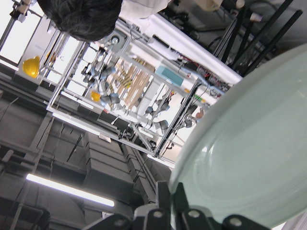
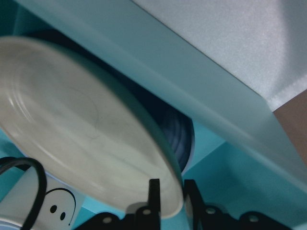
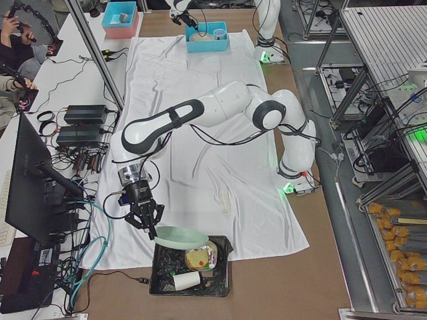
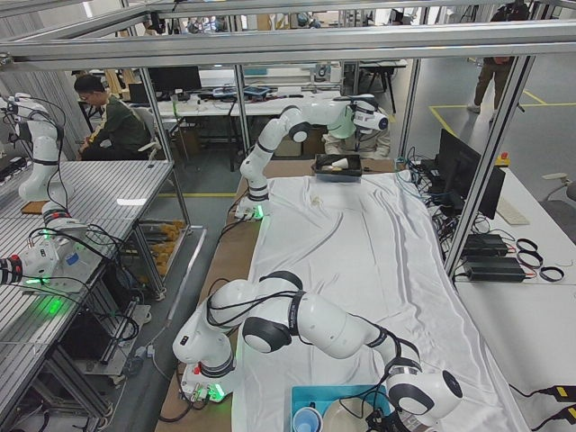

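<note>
A pale green oval plate (image 3: 180, 236) is held tilted above a black crate (image 3: 160, 280) by my left gripper (image 3: 152, 232), shut on its rim; in the left wrist view the plate (image 1: 244, 139) fills the right side. In the right wrist view my right gripper has its fingers at the rim of a cream oval plate (image 2: 81, 115) inside a blue bin (image 2: 201, 91); whether they grip it is unclear. A cup with a drawn face (image 2: 57, 206) stands beside that plate.
The crate also holds a white cylinder (image 3: 187, 280) and a round item with yellow contents (image 3: 199, 259). A white cloth (image 3: 180, 80) covers the middle of the table, mostly clear. A monitor (image 3: 30, 187) and cables line the left side.
</note>
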